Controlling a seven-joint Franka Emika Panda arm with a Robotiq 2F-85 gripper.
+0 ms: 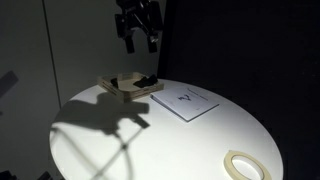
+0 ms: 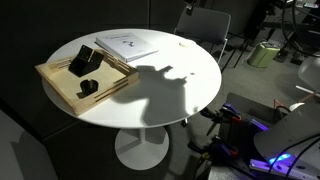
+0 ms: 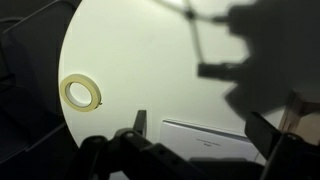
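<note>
My gripper (image 1: 141, 45) hangs high above the back of the round white table, its two fingers spread apart with nothing between them. In the wrist view the dark fingers (image 3: 140, 123) stand wide on either side of a white book (image 3: 208, 142), which lies on the table well below. A shallow wooden tray (image 2: 66, 101) holds a black open case (image 2: 84, 61) and a small black item (image 2: 89, 87). A roll of yellowish tape (image 3: 80, 92) lies flat near the table's edge.
Bare white tabletop (image 1: 140, 145) stretches between the tray and the tape. The tray (image 1: 126, 96) sits close to the table's far edge, beside the book (image 1: 185, 100). A grey chair (image 2: 205, 27) stands beyond the table.
</note>
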